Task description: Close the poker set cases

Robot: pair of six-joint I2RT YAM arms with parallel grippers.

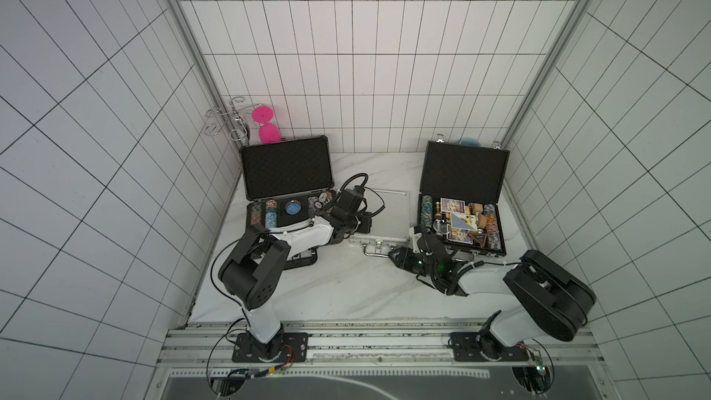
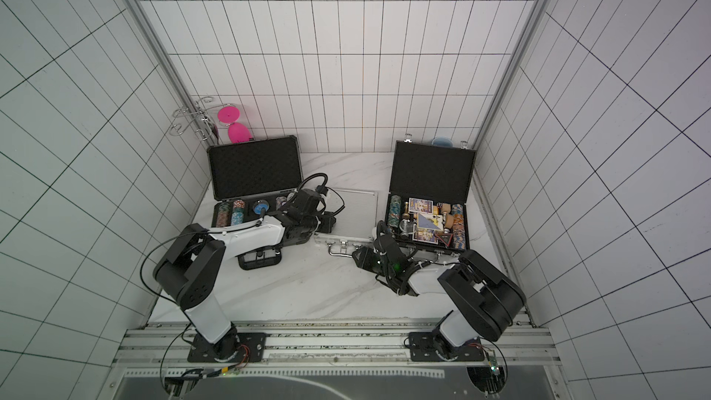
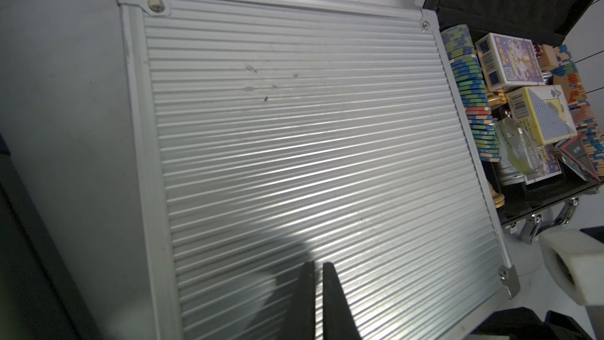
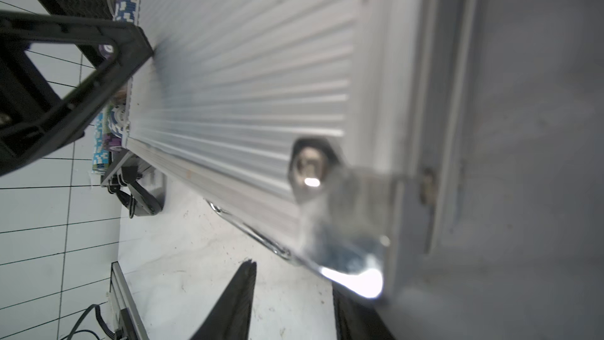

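Between two open cases lies a silver ribbed case (image 1: 394,211), its lid down flat and its handle toward the front. The left case stands open, with its dark lid (image 1: 287,168) upright and chips inside. Another dark lid (image 1: 464,172) stands upright on the right case, which holds chips and card boxes (image 3: 511,59). My left gripper is over the silver lid, narrowly open with nothing between its fingers. At the silver case's front right corner, my right gripper is open and empty; the metal corner (image 4: 346,226) is close to one finger.
A metal stand with pink discs (image 1: 262,115) is behind the left case. A black object (image 2: 260,257) sits in front of that case, partly hidden in the top left view by my left arm. Tiled walls close in the sides and back. The front middle table is clear.
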